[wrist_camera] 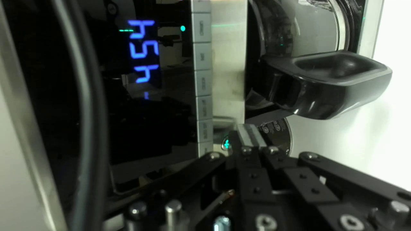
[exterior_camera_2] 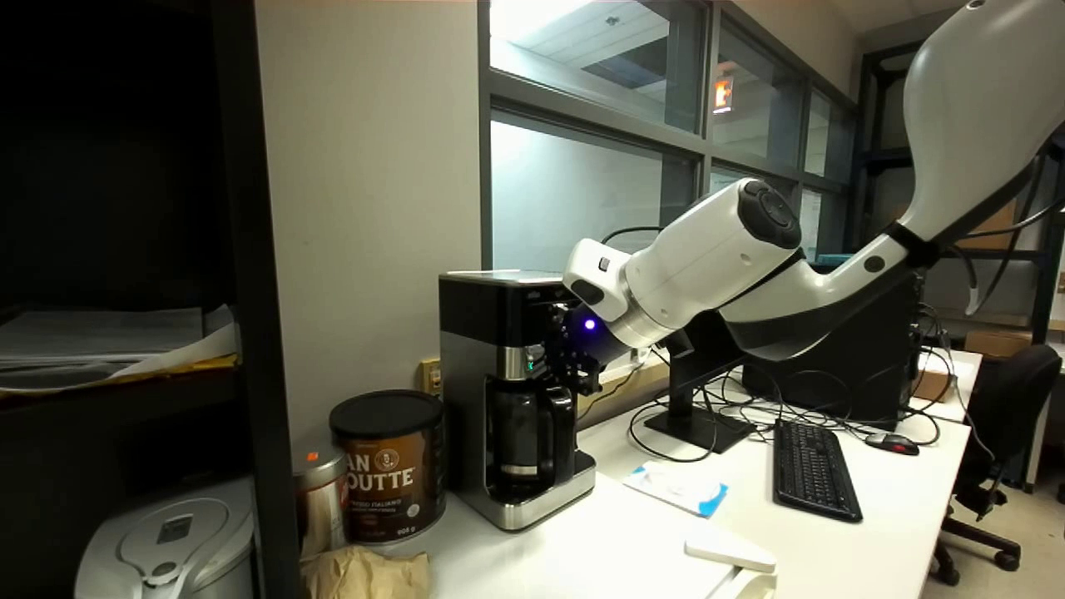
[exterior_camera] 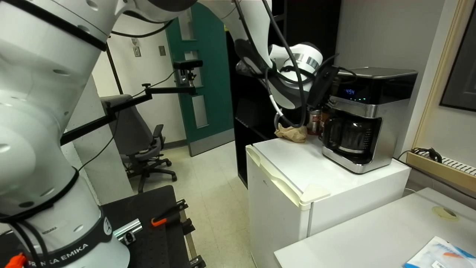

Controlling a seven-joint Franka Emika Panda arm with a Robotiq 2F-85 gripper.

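Observation:
The coffee maker (exterior_camera: 399, 129), silver and black, stands on a white mini fridge with its glass carafe (exterior_camera: 354, 134) inside. Its blue digits (wrist_camera: 144, 52) are lit in the wrist view. Close to the front panel, my gripper is shut, with nothing seen between its fingers. The fingertips lie beside a green-lit round button (wrist_camera: 226, 144) at the end of the button row (wrist_camera: 203, 79); whether they touch it I cannot tell. The black carafe handle (wrist_camera: 327, 82) is to the right of the fingertips in that view. A second green light (exterior_camera_2: 531, 366) shows on the panel.
A brown coffee can (exterior_camera_2: 389, 469), a metal canister (exterior_camera_2: 321, 504) and a crumpled paper bag (exterior_camera: 292, 133) stand near the machine. The fridge top (exterior_camera: 290, 163) is clear in front. A cable (wrist_camera: 86, 96) crosses the wrist view.

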